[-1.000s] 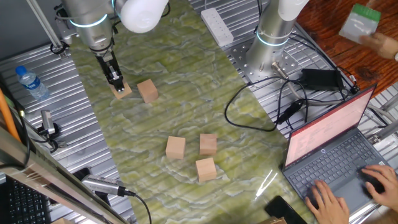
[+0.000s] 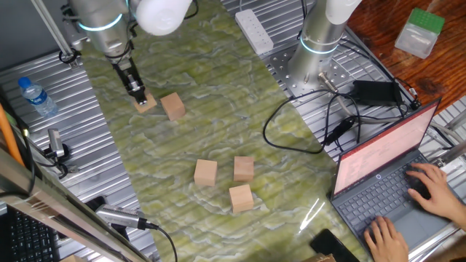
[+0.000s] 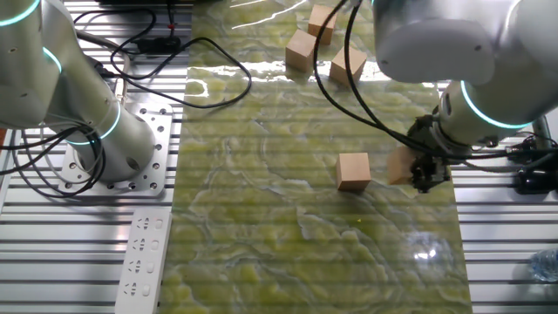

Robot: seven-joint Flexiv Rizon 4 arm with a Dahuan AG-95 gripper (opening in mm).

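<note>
My gripper (image 2: 138,97) points down at the far left of the green marbled mat, right at a light wooden cube (image 2: 148,105) that it partly covers. In the second exterior view the gripper (image 3: 425,164) overlaps the right side of that cube (image 3: 400,166). Whether its fingers are closed on the cube or only beside it cannot be made out. A second wooden cube (image 2: 173,107) sits a short gap away. Three more cubes form a loose group farther along the mat: one on the left (image 2: 206,172), one on the right (image 2: 244,168) and one in front (image 2: 241,198).
My arm's base (image 2: 317,54) and a white power strip (image 2: 254,31) stand beyond the mat's right edge. A black cable (image 2: 275,116) loops onto the mat. Someone types on a laptop (image 2: 386,175). A water bottle (image 2: 38,97) stands off the left edge. The mat's middle is clear.
My gripper and the cube at it have shifted slightly, up and to the right in the first exterior view. The other cubes are still. A hand has left the green-lidded box.
</note>
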